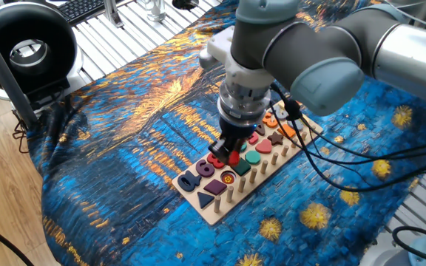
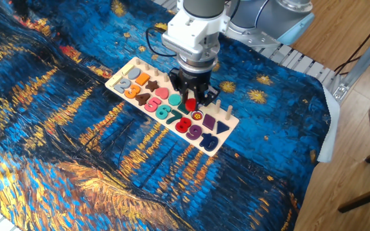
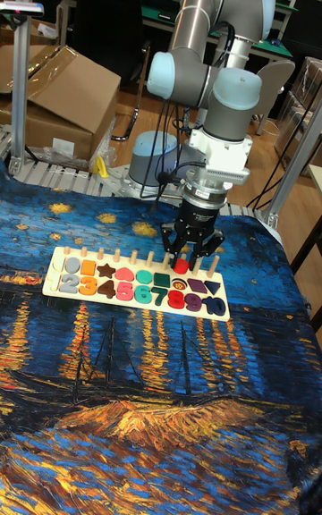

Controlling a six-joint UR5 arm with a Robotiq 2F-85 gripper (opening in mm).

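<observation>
A small red piece [image 1: 234, 158] is held at the tips of my gripper [image 1: 231, 149], which points down with its fingers shut on it. The piece also shows as a red block [image 3: 181, 266] in the third exterior view. Below lies a wooden puzzle board [image 2: 233, 123] with coloured numbers, shapes and a row of upright pegs. The gripper hangs over the board near the green square [image 1: 241, 167] and the round flower-patterned piece [image 2: 198, 115]. Whether the red piece touches the board or a peg, I cannot tell.
A blue and orange painted cloth [image 3: 143, 419] covers the table, clear around the board. Several wooden pegs [image 1: 230, 193] stand along one long side of the board. Black cables [image 1: 324, 155] hang from the arm. Cardboard boxes [image 3: 67, 100] stand behind the table.
</observation>
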